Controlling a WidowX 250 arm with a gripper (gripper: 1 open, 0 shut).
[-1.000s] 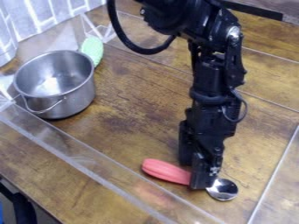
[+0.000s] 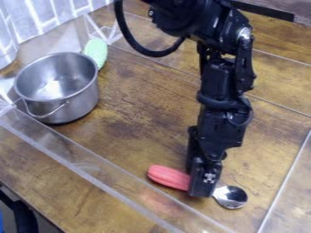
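My black gripper (image 2: 205, 182) is low at the front of the wooden table, right over a spoon with a pink handle (image 2: 168, 176) and a metal bowl end (image 2: 231, 197). The fingers are at the middle of the spoon and hide part of it; whether they are closed on it I cannot tell.
A steel pot (image 2: 55, 82) stands at the left, with a pale green object (image 2: 95, 52) behind it. Clear strips (image 2: 109, 187) run along the front left and the right. The middle of the table is bare.
The gripper has shifted very slightly at the spoon; the spoon lies in about the same place.
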